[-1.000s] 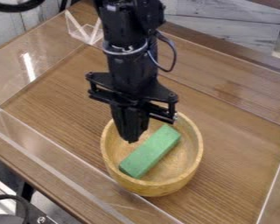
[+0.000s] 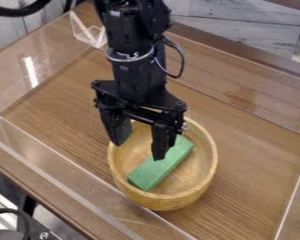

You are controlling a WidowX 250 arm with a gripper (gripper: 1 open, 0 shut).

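My black gripper [image 2: 140, 131] hangs in the middle of the camera view, open, over a round tan bowl [image 2: 195, 178]. Its fingertips point down into the bowl's back part, one on either side. In the bowl lies a green rectangular block [image 2: 160, 163], set diagonally, in front of and below the fingers. Whether the fingers touch the bowl or the block is unclear.
The bowl stands on a wooden surface [image 2: 253, 131] with free room to the right and left. A pale board [image 2: 253, 28] runs along the back right. A black cable [image 2: 8, 220] shows at the lower left.
The gripper has come lower, and its fingers now reach further down toward the bowl. The bowl and green block look unmoved.
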